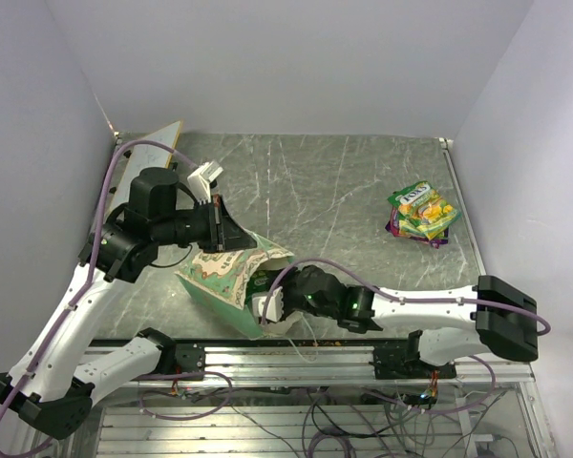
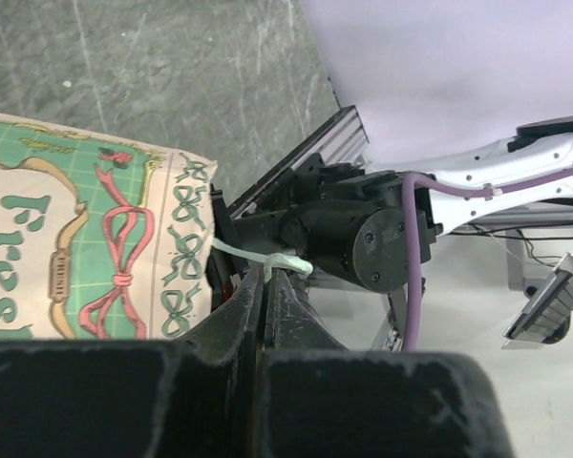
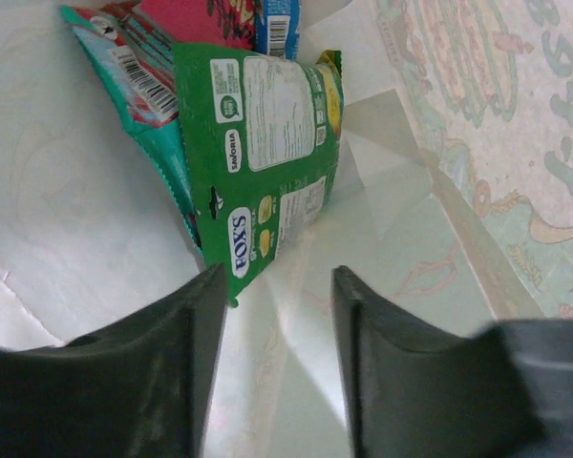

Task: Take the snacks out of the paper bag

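Observation:
The green printed paper bag (image 1: 220,281) lies tilted near the front edge. My left gripper (image 1: 239,239) is above it, shut on the pale bag handle (image 2: 286,261), seen in the left wrist view. My right gripper reaches into the bag's mouth, part open with nothing visible between its fingers. Just ahead of it in the right wrist view lie a green snack packet (image 3: 267,124), a teal-and-red packet (image 3: 138,100) and a blue packet behind.
A pile of snack packets (image 1: 422,212) lies at the right of the grey table (image 1: 306,172). A white board (image 1: 143,162) lies at the back left. The middle rear is clear.

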